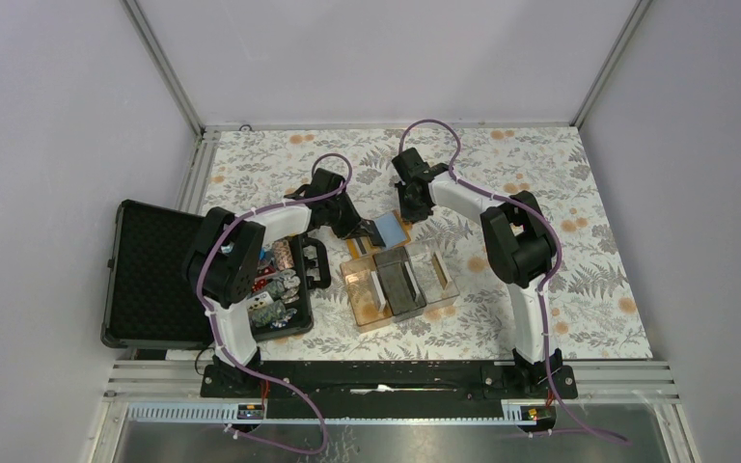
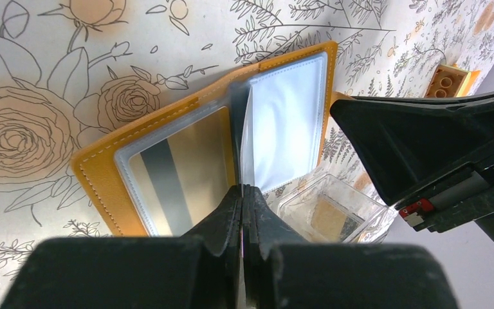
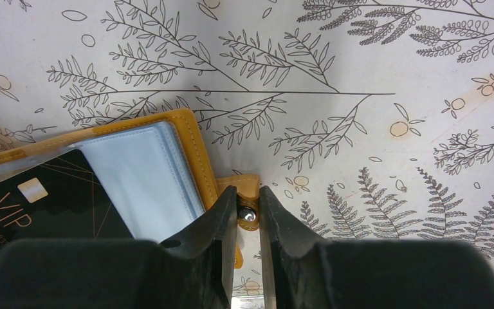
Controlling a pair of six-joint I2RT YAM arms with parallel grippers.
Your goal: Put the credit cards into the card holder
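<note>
The tan card holder (image 1: pixel 351 248) lies open on the cloth, with clear sleeves inside. A gold card with a grey stripe (image 2: pixel 173 170) sits in its left sleeve; the other side (image 2: pixel 289 116) looks pale blue and empty. My left gripper is shut on a thin black card, seen edge-on in the left wrist view. In the right wrist view this black VIP card (image 3: pixel 38 206) slants over the holder's middle; whether its edge is inside a sleeve, I cannot tell. The tan snap strap (image 3: pixel 247 187) at the holder's right edge is pinched by my right gripper, which is shut.
A clear box with three compartments (image 1: pixel 358 306) stands just in front of the holder, with cards upright in it. At the left, an open black case (image 1: pixel 294 323) holds assorted items. The cloth at the right is bare except for a small orange block.
</note>
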